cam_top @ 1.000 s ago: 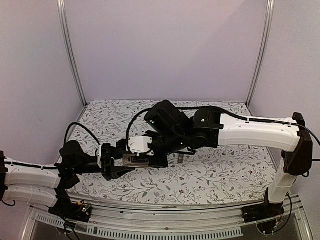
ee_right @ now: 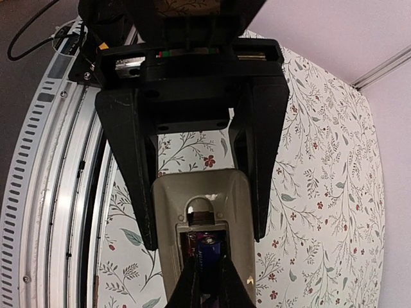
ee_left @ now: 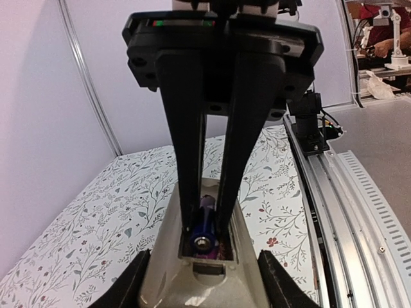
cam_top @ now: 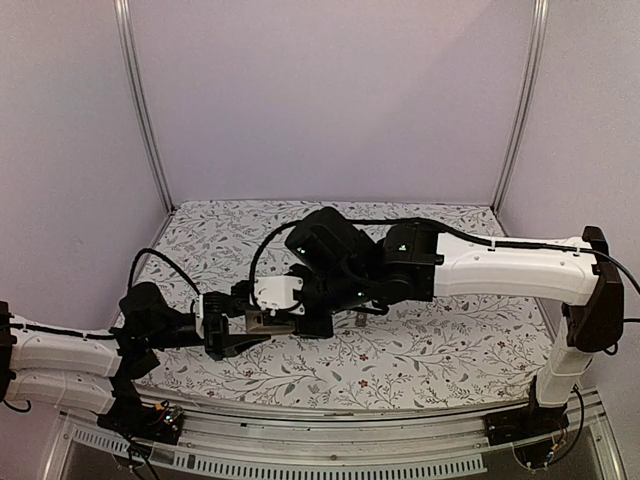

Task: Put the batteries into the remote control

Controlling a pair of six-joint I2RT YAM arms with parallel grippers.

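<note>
The beige remote [cam_top: 268, 325] is held above the table, with my left gripper shut across its sides. Its battery compartment faces the right gripper. A blue battery [ee_left: 204, 226] is at the compartment, its metal end towards the left wrist camera; whether it is fully seated cannot be told. Beneath or beside it shows a darker purple battery [ee_right: 191, 244], partly hidden. My right gripper stands part open, its fingers on either side of the blue battery with a narrow gap between them. In the right wrist view the fingers [ee_right: 234, 285] cover the battery's lower end.
A small object [cam_top: 361, 319] lies on the patterned table [cam_top: 450, 350] to the right of the right gripper. The rest of the table is clear. A metal rail [cam_top: 330, 465] runs along the front edge, and walls stand at the back and sides.
The right arm has shifted very slightly left and down in the top view. My left gripper and the remote have stayed in place.
</note>
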